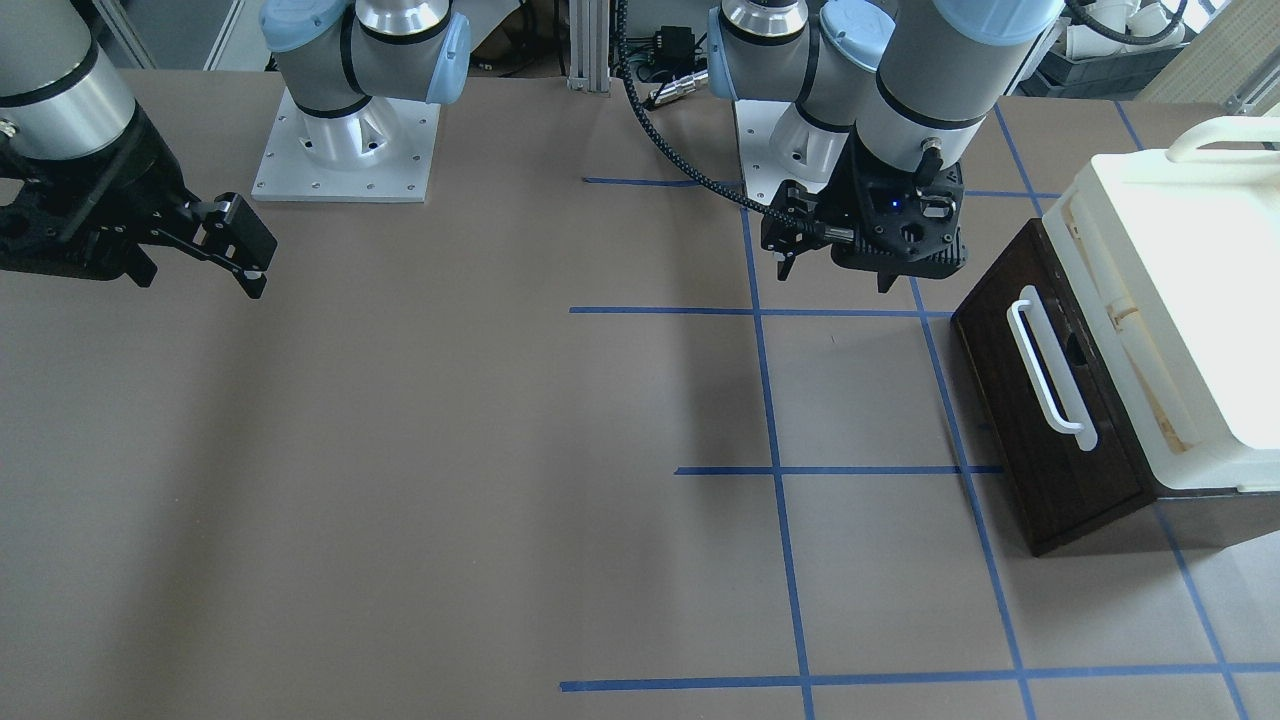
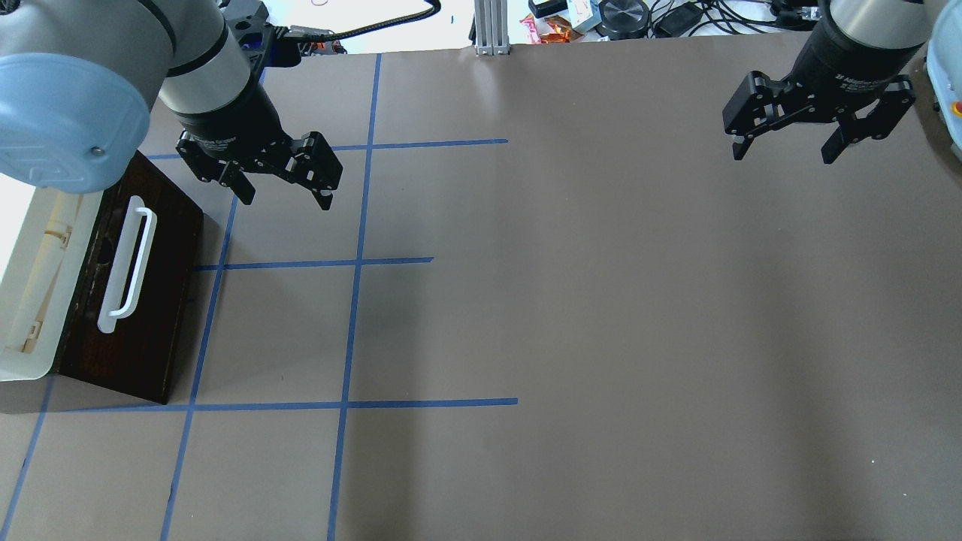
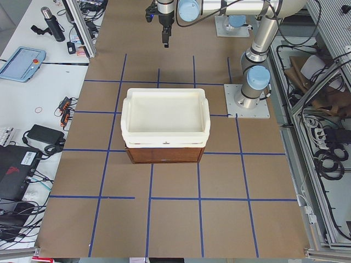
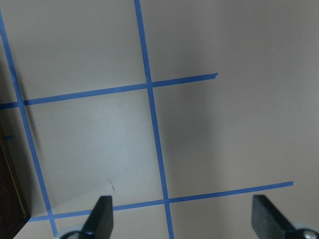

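Note:
A dark wooden box with a white drawer handle (image 1: pixel 1051 366) on its front stands at the right in the front view, with an open white bin (image 3: pixel 164 115) on top. My gripper (image 1: pixel 834 274) is raised over the taped floor grid, behind and to the left of the box in that view. In the top view my gripper (image 2: pixel 284 200) is beside the box, near its handled face. Its two fingertips stand wide apart at the bottom of the wrist view (image 4: pixel 179 219), open with only bare floor between them.
A second arm's gripper (image 1: pixel 198 258) hangs at the left in the front view, apart from mine. The middle of the floor (image 2: pixel 586 315) is clear. Cables and tools lie on white tables along the edge in the left view.

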